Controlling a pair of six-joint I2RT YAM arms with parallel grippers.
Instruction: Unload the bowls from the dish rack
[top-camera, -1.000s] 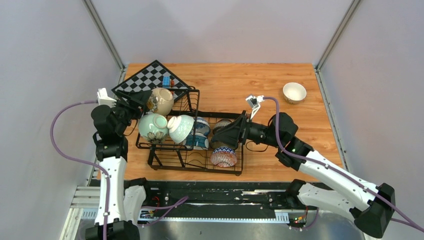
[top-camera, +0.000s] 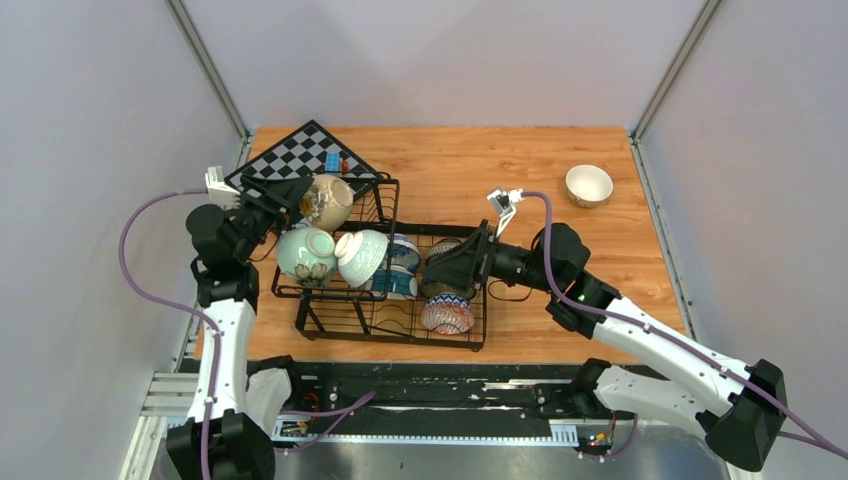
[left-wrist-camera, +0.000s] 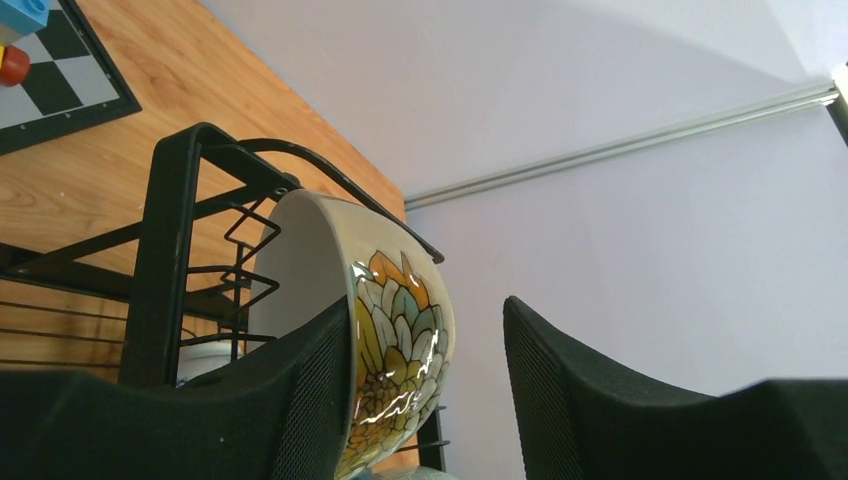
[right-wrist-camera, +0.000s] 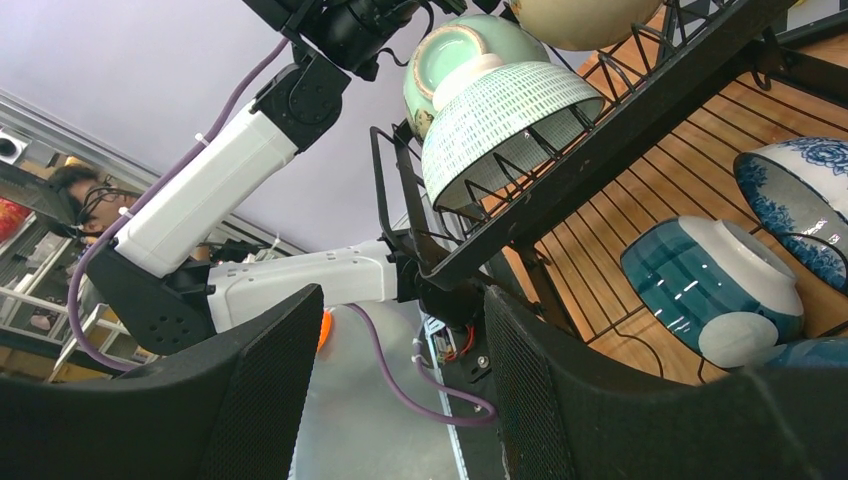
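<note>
The black dish rack (top-camera: 400, 336) holds bowls on two tiers. On its upper tier a cream flower-patterned bowl (left-wrist-camera: 400, 350) is tilted, with the rim between the fingers of my left gripper. One finger sits at the bowl's inner side; a gap shows between the other finger and the outer wall, so this gripper is open. Beside that bowl lie a green bowl (top-camera: 306, 256) and a white-green bowl (top-camera: 362, 257). My right gripper is open and empty near the lower tier, where a teal bowl (right-wrist-camera: 712, 292), a blue-white bowl (right-wrist-camera: 800, 205) and a red-patterned bowl (top-camera: 447, 315) lie.
A white bowl (top-camera: 589, 185) stands alone at the table's back right. The checkered board (top-camera: 300, 152) with small blocks (top-camera: 335, 162) lies behind the rack. Free wood spans the table's back middle.
My left gripper has shifted slightly right, farther around the cream bowl's rim. That bowl has moved very slightly right. The right arm is nearly still.
</note>
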